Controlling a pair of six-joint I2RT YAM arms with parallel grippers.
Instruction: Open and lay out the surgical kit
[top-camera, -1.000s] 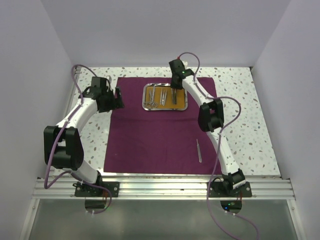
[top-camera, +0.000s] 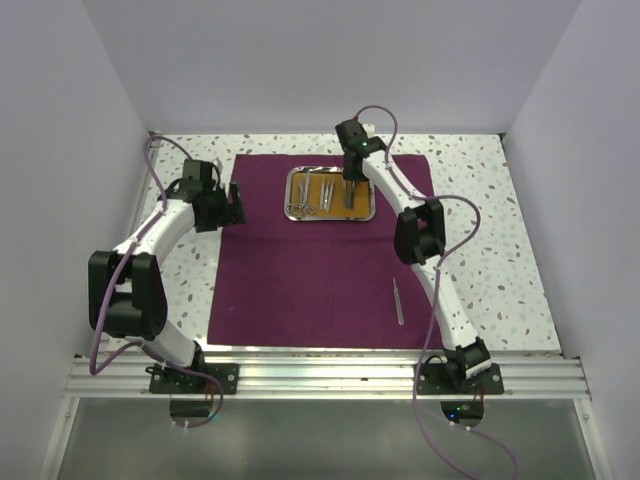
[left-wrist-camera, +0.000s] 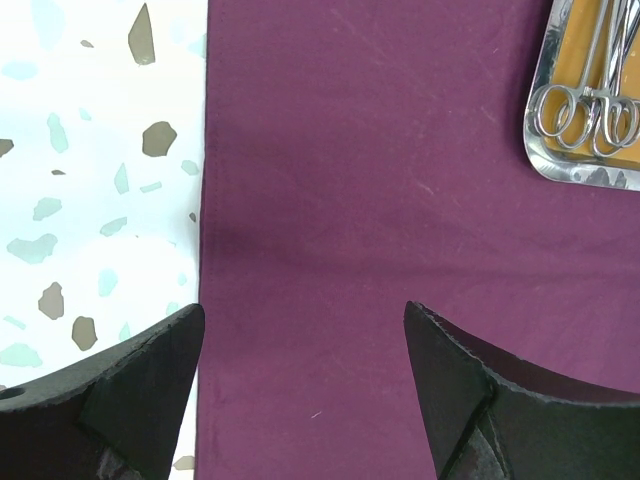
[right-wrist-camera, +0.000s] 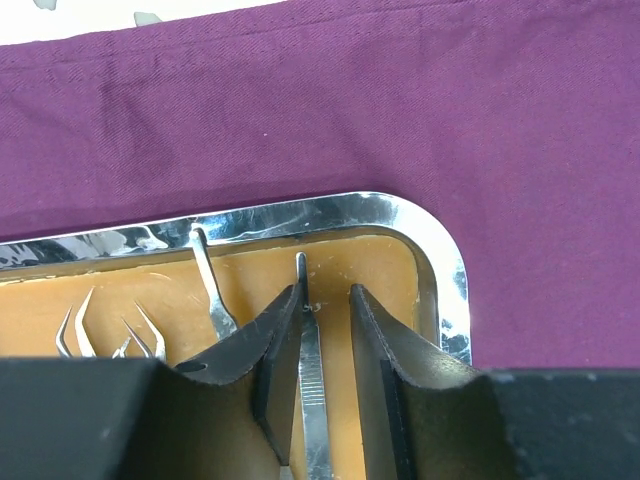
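Observation:
The steel tray with its orange-brown base lies near the cloth's back edge, holding several instruments. In the right wrist view, my right gripper stands open over the tray's far right part. A thin ridged handle shows in the gap between its fingers, closer to the left one; whether they touch cannot be told. Left of it lies another slim handle. Ring-handled scissors or clamps sit in the tray's left part. My left gripper is open and empty above the cloth's left edge. A single slender instrument lies on the cloth at front right.
The purple cloth is bare across its middle and front left. Around it shows the speckled tabletop. Curved-tip tweezers lie in the tray left of my right gripper. The tray's raised rim runs close by.
My right gripper has shifted very slightly left and toward the tray's front. The left arm has barely moved, and the instruments look unchanged.

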